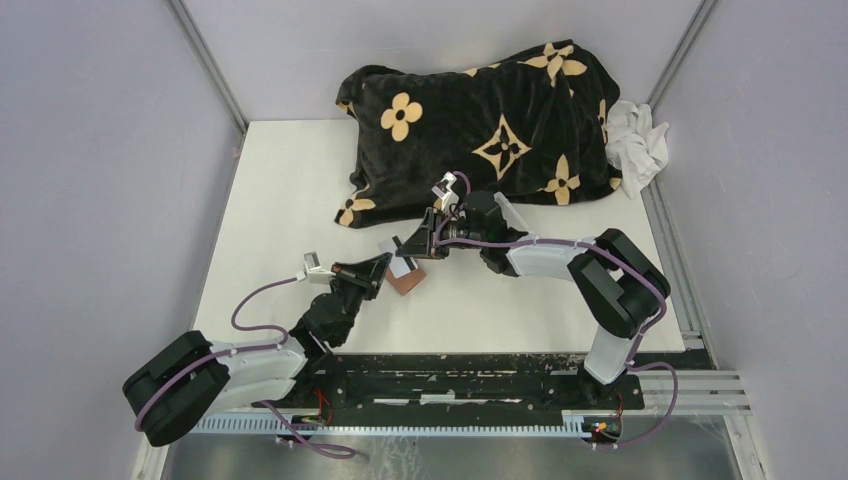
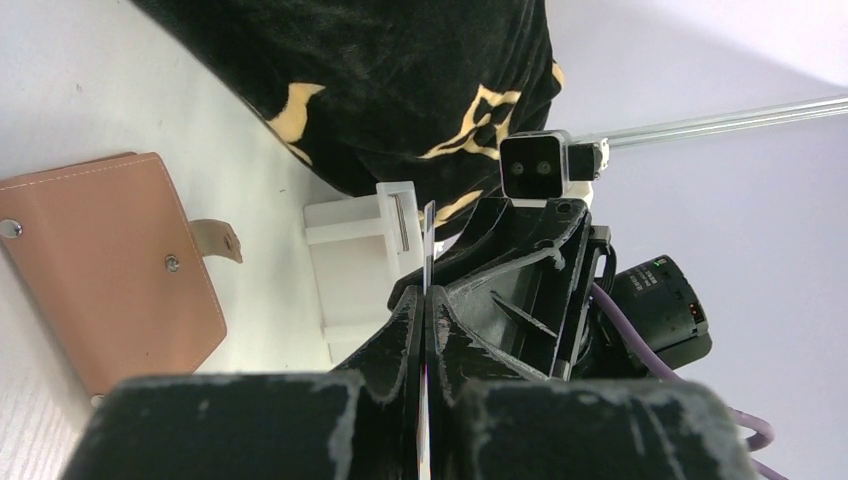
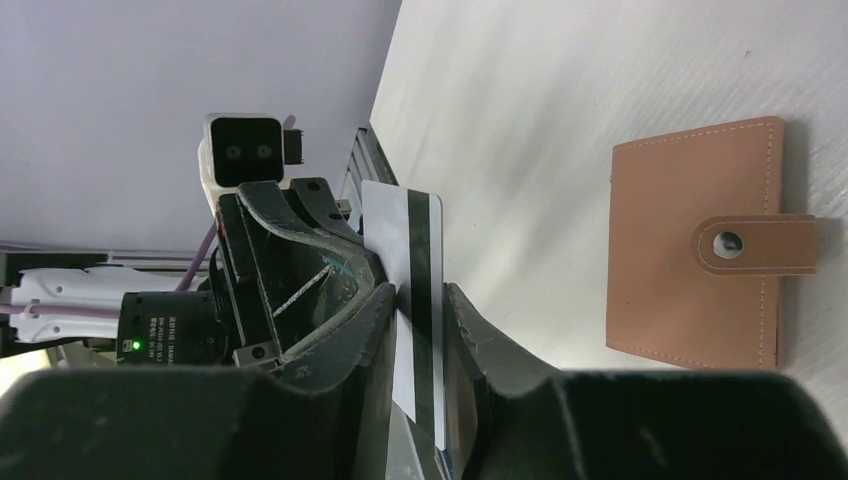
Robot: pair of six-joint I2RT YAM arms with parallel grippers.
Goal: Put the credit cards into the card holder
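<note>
A white card with a dark stripe is held upright by my left gripper, whose fingers are shut on its edge in the left wrist view. My right gripper has reached that card; in the right wrist view its fingertips sit at the card's two faces, close around it, though whether they grip it is unclear. The brown leather card holder lies on the table beneath, its strap and snap showing.
A white tray stands behind the right arm. A dark patterned blanket covers the back, with a white cloth at the back right. The table's front and left are clear.
</note>
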